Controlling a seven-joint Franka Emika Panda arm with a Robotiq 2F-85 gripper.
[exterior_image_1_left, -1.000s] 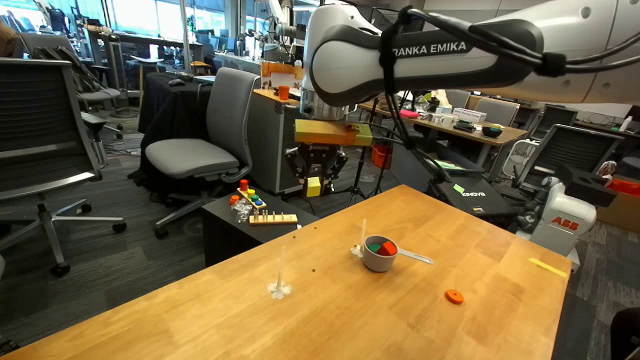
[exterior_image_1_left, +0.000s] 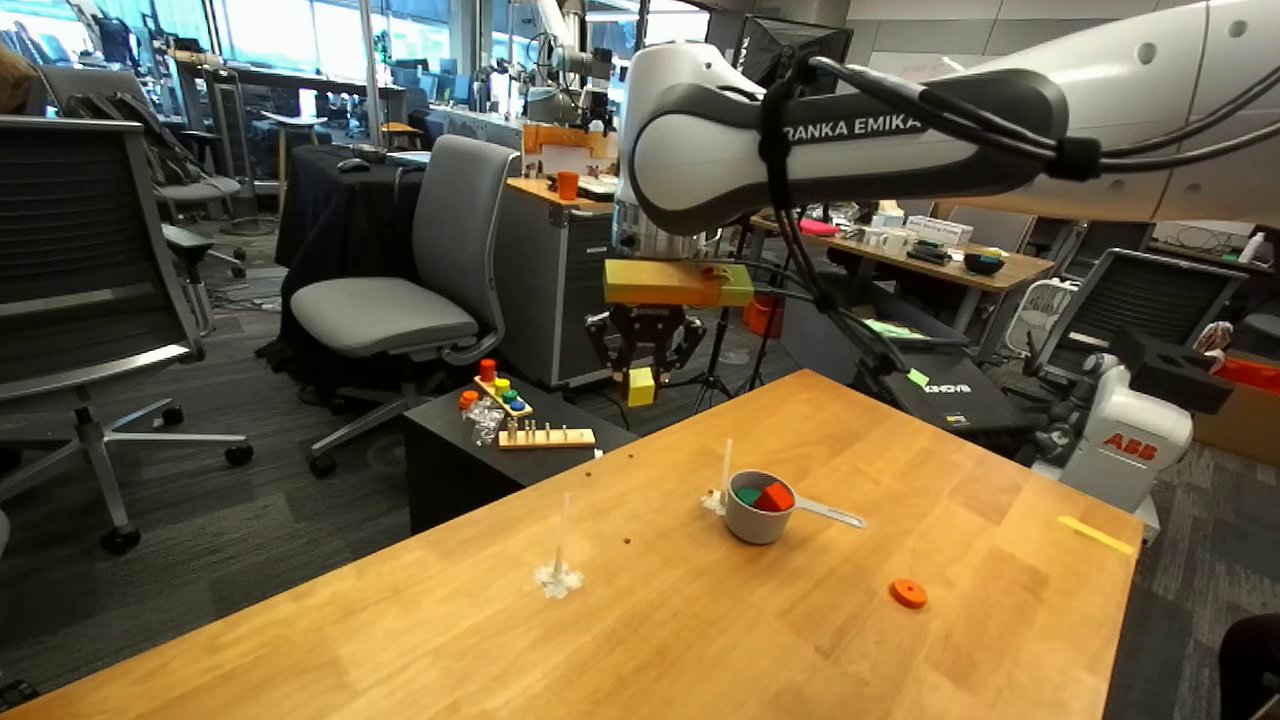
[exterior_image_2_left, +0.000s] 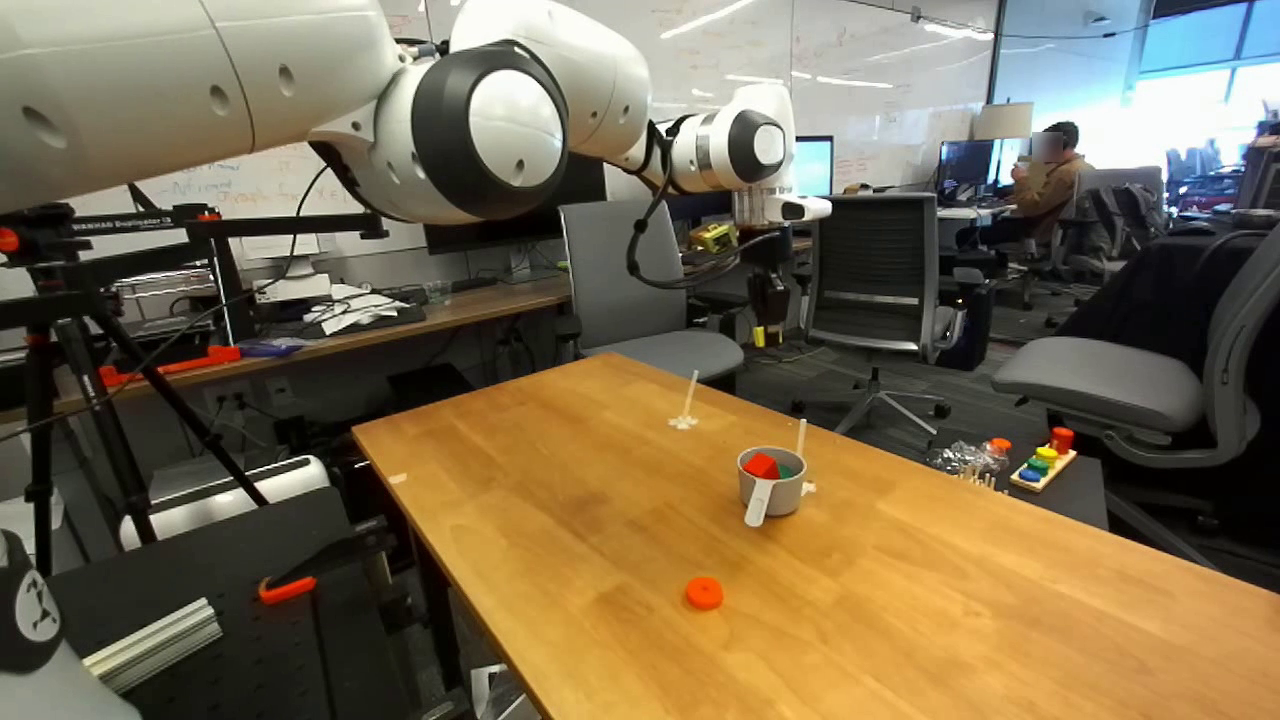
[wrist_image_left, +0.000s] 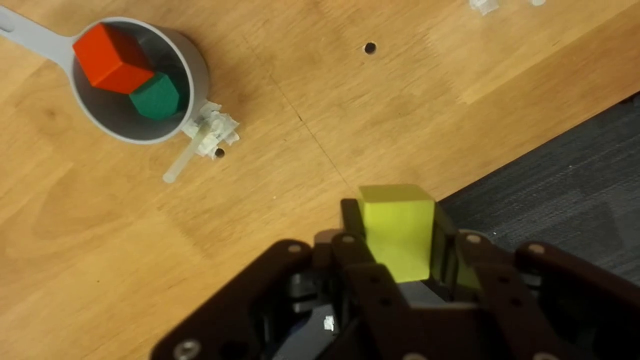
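Observation:
A yellow block (wrist_image_left: 399, 237) is held between the fingers of my gripper, which is shut on it. In exterior view 1 the gripper (exterior_image_1_left: 644, 366) hangs in the air beyond the table's far edge, with the yellow block (exterior_image_1_left: 641, 386) at its tips. Exterior view 2 shows the same yellow block (exterior_image_2_left: 759, 337) raised above table height. A grey cup with a handle (exterior_image_1_left: 758, 521) stands upright on the table. Inside it lie a red block (wrist_image_left: 111, 58) and a green block (wrist_image_left: 157, 97). In the wrist view the cup is up and left of the gripper.
A thin upright peg (exterior_image_1_left: 727, 466) stands right beside the cup, and another peg (exterior_image_1_left: 561, 536) is farther left. An orange disc (exterior_image_1_left: 909, 593) lies on the table (exterior_image_1_left: 720, 636). Pegged toys (exterior_image_1_left: 546, 438) sit on a low black stand past the edge.
My gripper, still shut on the yellow block, has moved slightly right in exterior view 1, and its body is a little lower in the picture. The cup and table objects have stayed put.

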